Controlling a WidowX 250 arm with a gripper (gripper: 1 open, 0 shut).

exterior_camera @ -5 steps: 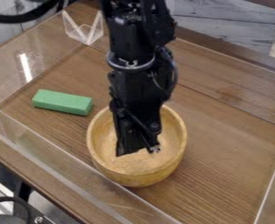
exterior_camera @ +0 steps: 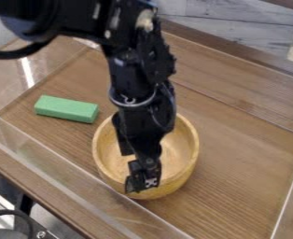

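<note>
My black gripper (exterior_camera: 139,163) reaches down from the top centre into a yellow round bowl (exterior_camera: 183,159), open, its fingers low over the near part of the bowl. The gripper and wrist hide much of the bowl's inside; I cannot see anything between the fingers. A green block (exterior_camera: 65,108) lies flat on the table to the left of the bowl, apart from it.
The wooden table (exterior_camera: 236,112) is clear to the right of the bowl and behind it. A light grey plank-like surface is at the top right. A black cable curves at the lower left corner.
My gripper has moved lower and toward the near side of the bowl. The bowl and green block have stayed in place.
</note>
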